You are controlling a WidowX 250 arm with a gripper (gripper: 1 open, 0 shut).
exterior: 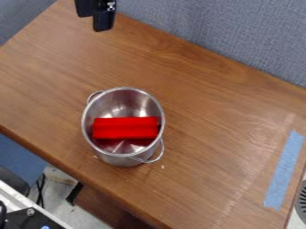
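Observation:
A steel pot (123, 154) with two wire handles stands on the wooden table (203, 89), left of centre. A red block (124, 128) lies inside it across the middle. My dark gripper (98, 20) is at the top edge, above and behind the pot, largely out of frame. Its fingertips are small here, and nothing shows held between them.
A blue tape strip (284, 170) runs along the right of the table. Grey padded surfaces border the top corners. Cables hang at the lower left. The middle and right of the table are clear.

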